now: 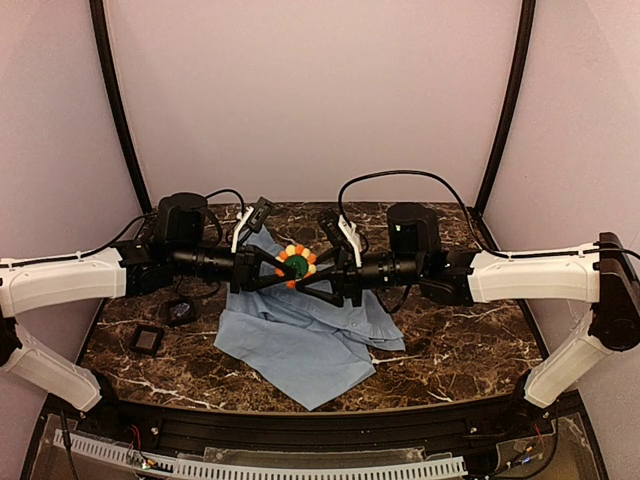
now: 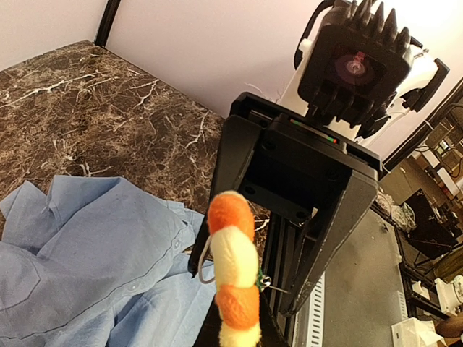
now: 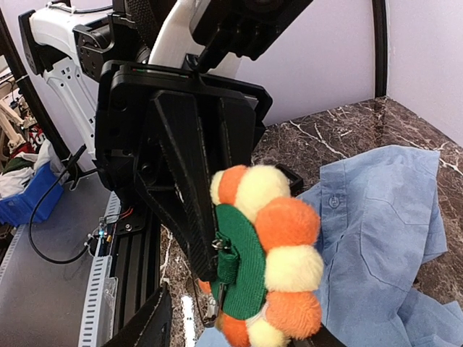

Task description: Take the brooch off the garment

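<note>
The flower brooch, with orange and cream plush petals round a green centre, is held up above the light blue shirt by my left gripper, shut on it. In the right wrist view the brooch's green felt back and metal pin face me, with the left gripper's fingers against it. My right gripper stands open just right of the brooch; in the left wrist view its fingers are apart behind the petals.
The shirt lies crumpled on a dark marble-patterned top. Two small dark square objects lie at the left. The near right of the top is bare.
</note>
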